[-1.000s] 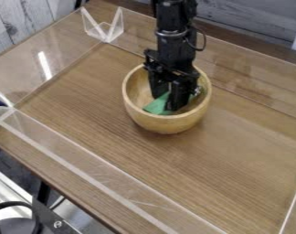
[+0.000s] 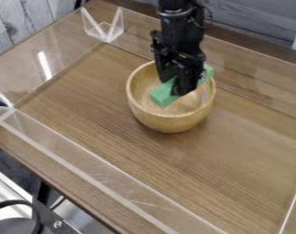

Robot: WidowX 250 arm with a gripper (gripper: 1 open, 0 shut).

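A black robot arm hangs from the top into a round light wooden bowl [image 2: 163, 117] near the centre of the camera view. Its gripper [image 2: 179, 75] is shut on a green object [image 2: 165, 91], which is held tilted over the bowl's interior; part of the green shows to the right of the fingers too. The fingertips are dark and hard to make out.
The wooden table [image 2: 78, 146] is mostly clear around the bowl. A clear plastic shape [image 2: 101, 27] stands at the back left. Black cables [image 2: 28, 219] lie beyond the table's lower-left edge.
The gripper has risen from low in the bowl, and the green object has come up and tilted with it.
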